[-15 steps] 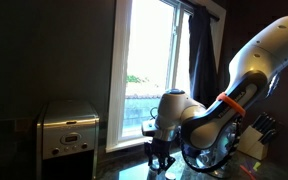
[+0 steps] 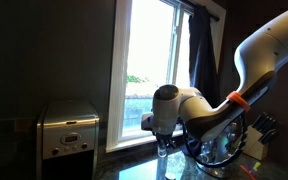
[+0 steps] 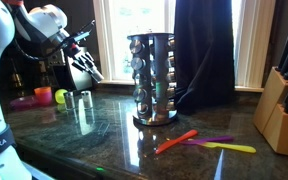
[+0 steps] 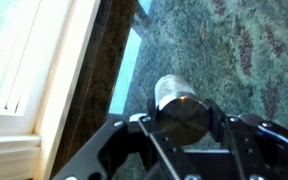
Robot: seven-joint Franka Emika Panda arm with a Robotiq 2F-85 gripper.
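Observation:
A small spice jar with a shiny silver lid (image 4: 182,116) sits between the fingers of my gripper, which is shut on it. The jar's clear body points away toward the dark counter in the wrist view. From the first exterior view, the gripper (image 2: 162,138) hangs over the counter by the window, with the jar below it. In the second exterior view the gripper (image 3: 90,66) is at upper left, above small jars (image 3: 86,98) standing on the counter.
A tall round spice rack (image 3: 155,85) holding several jars stands mid-counter. Right of it lie a red knife (image 3: 177,141), a purple knife (image 3: 206,139) and a yellow knife (image 3: 230,147), near a wooden knife block (image 3: 282,118). A silver appliance (image 2: 70,140) is at left; the window frame (image 4: 69,85) is close.
My gripper has risen from near the counter over the last second, lifting the jar with it. The arm has shifted slightly sideways too.

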